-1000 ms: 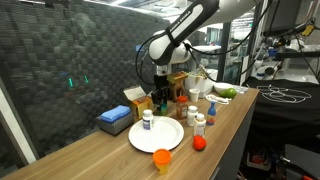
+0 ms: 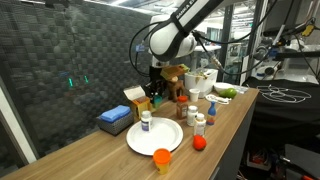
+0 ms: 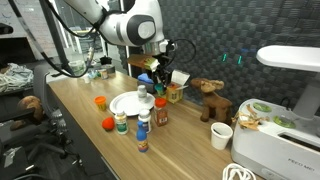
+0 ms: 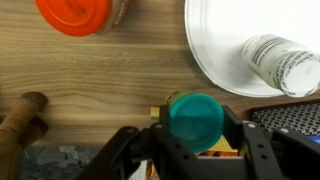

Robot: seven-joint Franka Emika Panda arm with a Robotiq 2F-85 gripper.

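My gripper is shut on a green-capped container [image 4: 196, 120], whose round teal top fills the space between the fingers in the wrist view. In exterior view 2 the gripper [image 3: 159, 84] hangs above the far part of the table, beyond the white plate [image 3: 122, 105]. Exterior view 1 puts the gripper [image 2: 155, 82] near an opened orange-and-white box [image 2: 137, 98]. The arm hides much of the held container from outside.
A white bottle [image 2: 146, 122] sits on the plate's far-left side. A red-capped jar [image 2: 182, 109] stands right of the plate, with several bottles, a red ball [image 2: 199, 143] and an orange cup [image 2: 162, 159] nearby. Bare wood [image 2: 110, 164] lies at the front left.
My gripper has risen from table level, lifting the green-capped container with it and drifting slightly left in exterior view 1. The plate and surrounding objects look unmoved.
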